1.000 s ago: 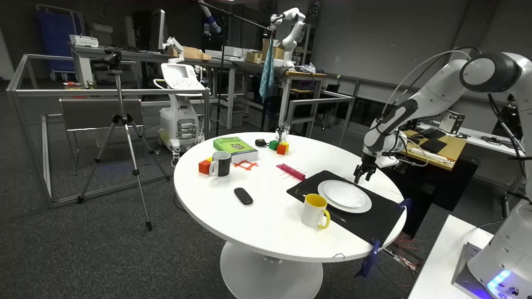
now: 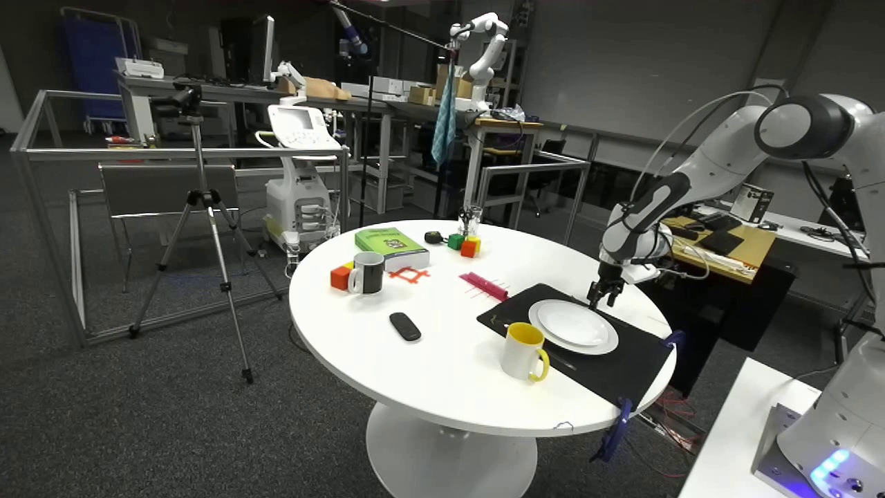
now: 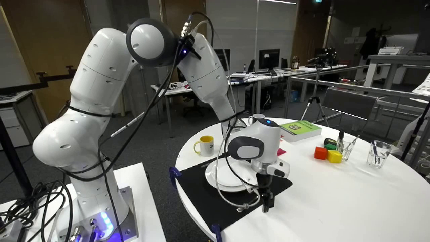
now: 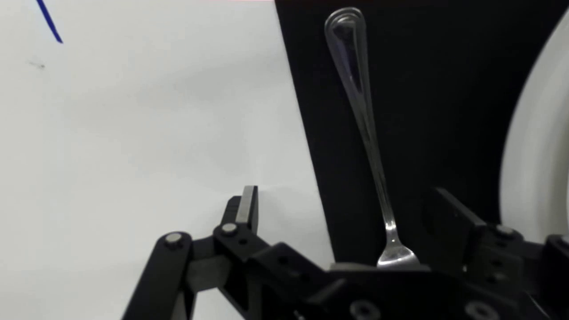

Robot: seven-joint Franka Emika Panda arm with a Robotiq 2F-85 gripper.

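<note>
In the wrist view a metal fork (image 4: 371, 141) lies on the black placemat (image 4: 304, 90), close to the mat's edge. My gripper is open above it, one finger over the white table and the other over the mat. Between the spread fingers runs the fork's lower neck, untouched as far as I can see; its tines are hidden behind the gripper body. White plates (image 2: 572, 322) sit stacked on the mat, just beside the gripper (image 2: 603, 297). The second exterior view has the gripper (image 3: 266, 203) low over the mat's edge.
A yellow-and-white mug (image 2: 520, 353) stands at the mat's front edge. Blue clamps (image 2: 614, 431) hold the mat to the table rim. Cubes (image 3: 327, 154), glasses (image 3: 378, 154) and a green book (image 3: 300, 129) are farther off. Bare table (image 3: 338, 197) lies beside the gripper.
Compared with a second ago, the arm and gripper have shifted very slightly left and down in exterior view 1. The mug and plates have stayed put.
</note>
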